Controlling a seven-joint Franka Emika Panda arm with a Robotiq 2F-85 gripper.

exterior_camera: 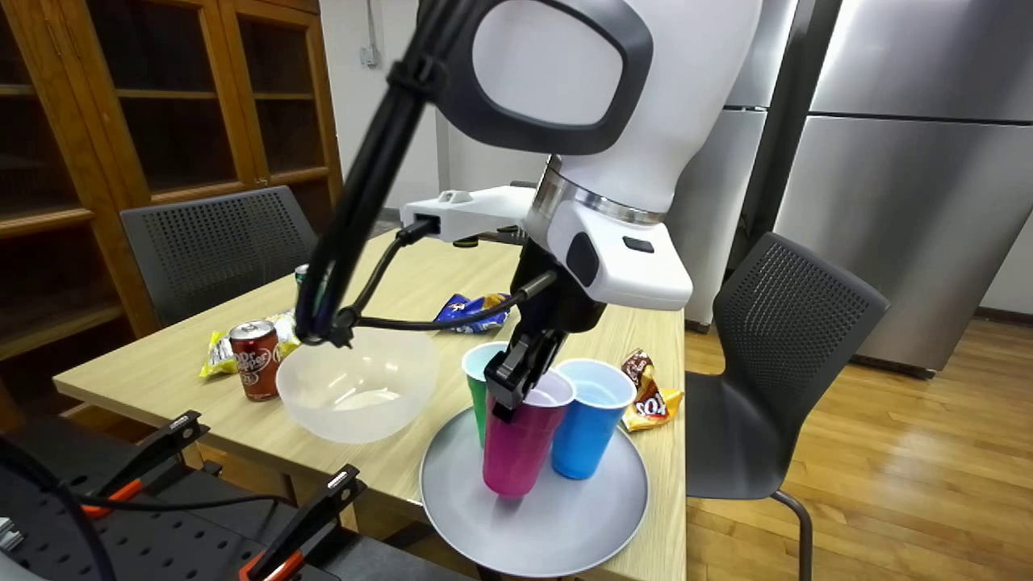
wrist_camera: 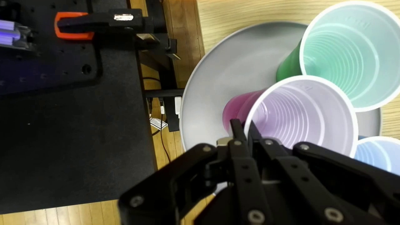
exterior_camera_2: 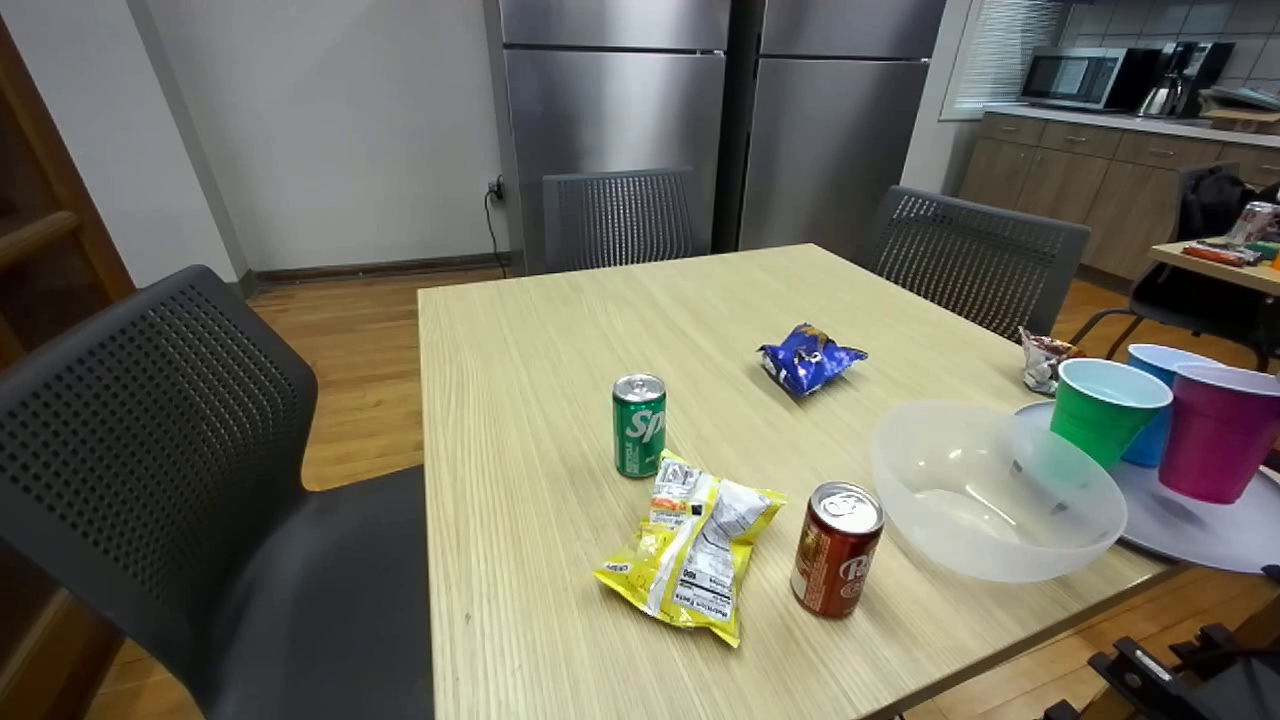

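My gripper (exterior_camera: 504,402) is shut on the rim of a magenta cup (exterior_camera: 518,450), one finger inside and one outside. In the wrist view the gripper pinches the near-left side of the white rim. The magenta cup (wrist_camera: 243,107) leans a little over the grey plate (wrist_camera: 210,90); whether its base touches the plate is unclear. A green cup (exterior_camera_2: 1098,414) and a blue cup (exterior_camera: 586,431) stand close beside it on the plate. The blue cup tilts to the right in exterior view 1.
Left of the plate sits a frosted bowl (exterior_camera: 358,382), with a Dr Pepper can (exterior_camera_2: 837,552), a yellow chip bag (exterior_camera_2: 696,552) and a Sprite can (exterior_camera_2: 639,426) beyond. A blue snack bag (exterior_camera_2: 810,358) lies farther back. A brown-orange wrapper (exterior_camera: 649,392) is near the right edge.
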